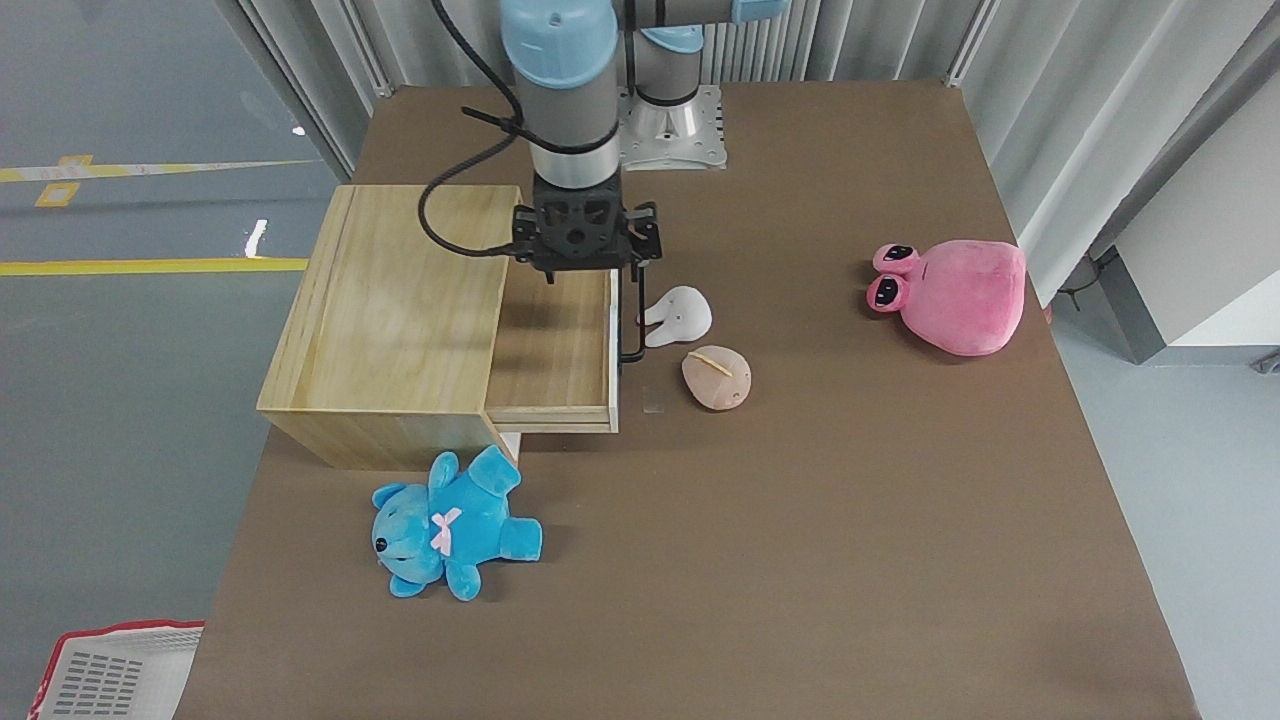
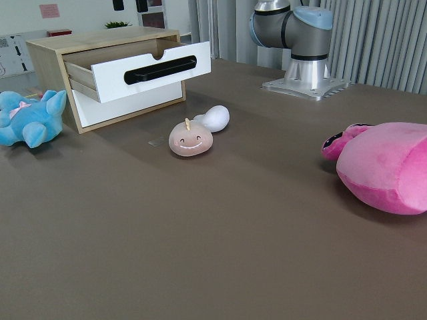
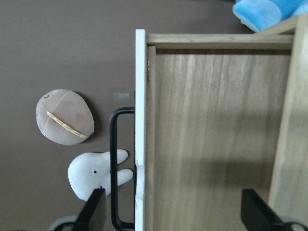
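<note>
The wooden cabinet (image 1: 386,300) has its drawer (image 2: 150,73) pulled out, empty inside, with a black handle (image 3: 114,163) on the white front. My gripper is above the drawer and handle, its two fingers standing wide apart, one either side of the drawer front, nothing seen between them but the scene below. A white plush (image 1: 679,316) and a beige plush (image 1: 716,377) lie just beside the drawer front on the table.
A blue bear (image 1: 458,524) lies at the cabinet's near side. A pink plush (image 1: 960,296) sits at the right table edge. The near and right middle of the table (image 1: 864,540) is clear. A white basket (image 1: 114,672) stands off the table at lower left.
</note>
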